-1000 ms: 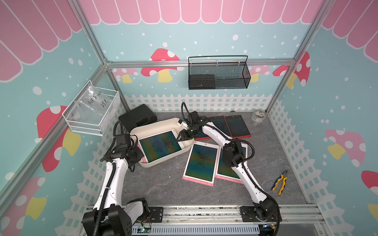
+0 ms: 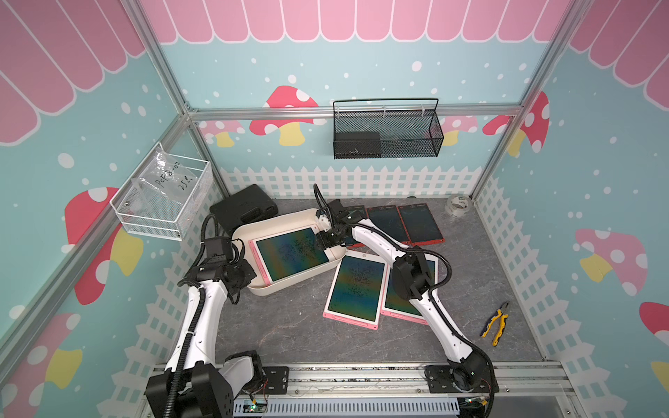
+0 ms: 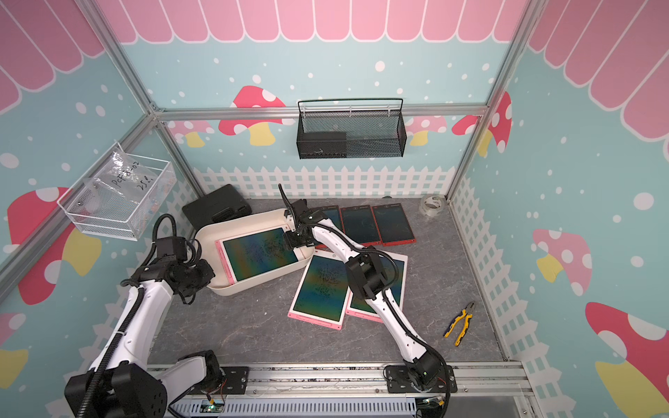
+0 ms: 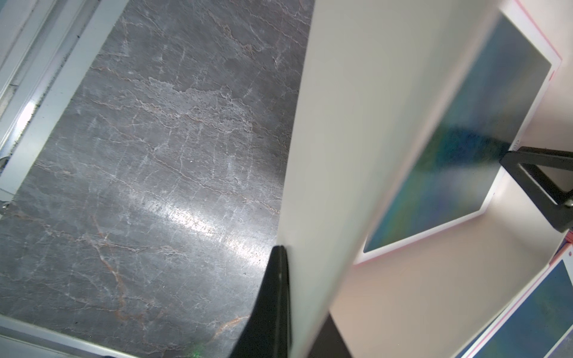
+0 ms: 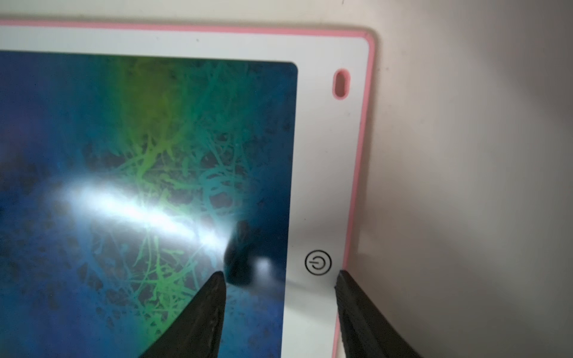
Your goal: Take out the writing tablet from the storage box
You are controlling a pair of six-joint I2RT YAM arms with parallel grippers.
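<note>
A cream storage box (image 2: 292, 285) stands on the left of the table with a pink-edged writing tablet (image 2: 292, 254) lying flat inside. My left gripper (image 2: 245, 273) is at the box's left end. In the left wrist view its fingers (image 4: 277, 271) sit on both sides of the thin box wall (image 4: 358, 119), shut on it. My right gripper is over the tablet's right end, its fingers apart. One fingertip is by the pink edge near the power symbol (image 5: 318, 262); the other is over the screen. Whether they touch it, I cannot tell.
Two pink-edged tablets (image 2: 356, 287) lie right of the box, partly under my right arm. Several red-edged tablets (image 2: 420, 221) are behind. A black case (image 2: 244, 207) stands behind the box. Pliers (image 2: 495, 324) lie at right, tape (image 2: 458, 204) at back right.
The tablet has shifted to the right and slightly back inside the box, and the box has moved slightly right. My right gripper has shifted slightly. The left arm looks nearly still.
</note>
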